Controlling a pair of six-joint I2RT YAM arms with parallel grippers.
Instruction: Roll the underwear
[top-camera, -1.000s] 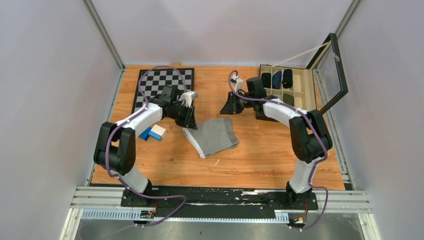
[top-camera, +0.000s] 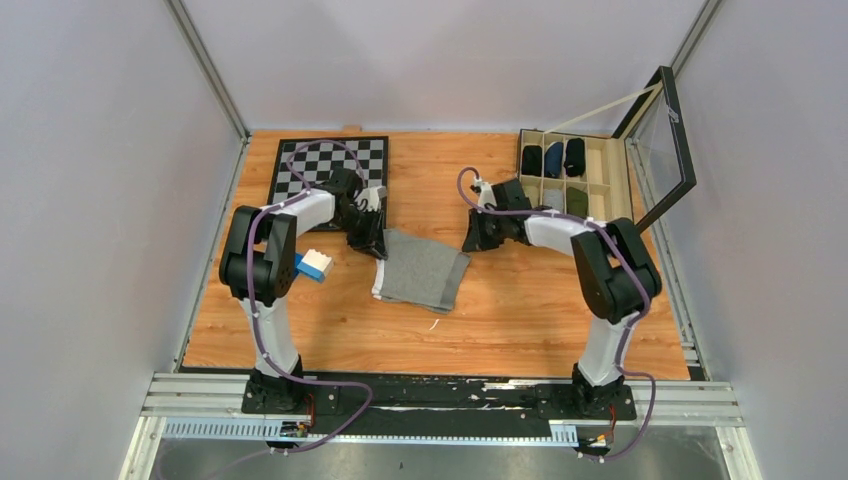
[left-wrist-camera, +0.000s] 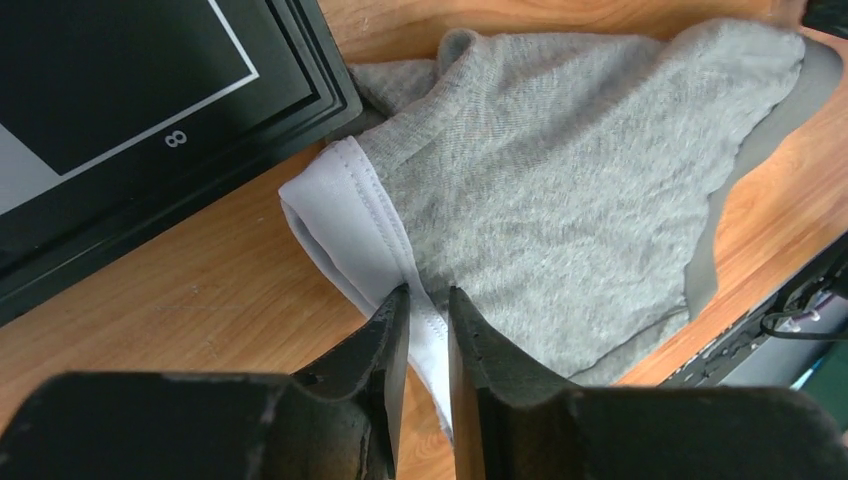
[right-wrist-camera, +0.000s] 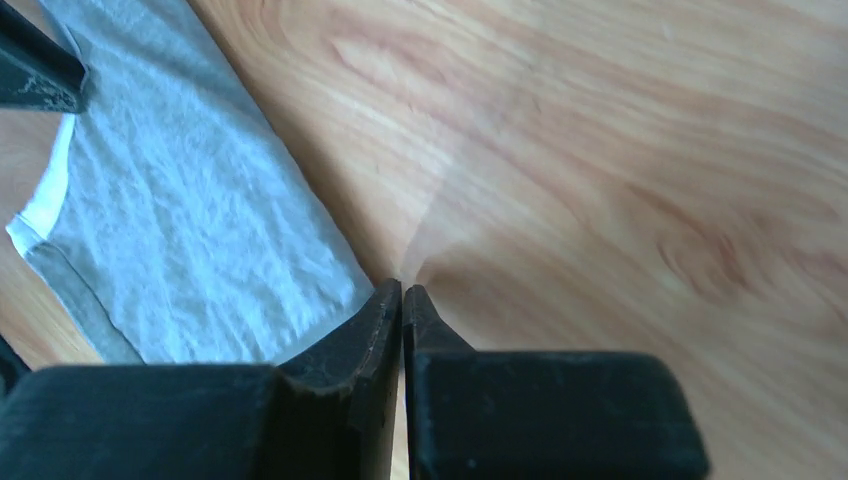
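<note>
The grey underwear lies folded on the wooden table in the centre, its white waistband along the left side. My left gripper is low on that waistband at the cloth's back-left, its fingertips a little apart; whether it pinches fabric is unclear. My right gripper is at the cloth's right edge near its back corner, fingertips nearly together; I cannot tell whether cloth is between them.
A chessboard borders the cloth at back left, with blue-and-white blocks left of it. An open compartment box holds rolled items at back right. Front table is clear.
The underwear has shifted and turned slightly, its left end toward the back. My left gripper has moved toward the back, and my right gripper has moved right, to the cloth's edge.
</note>
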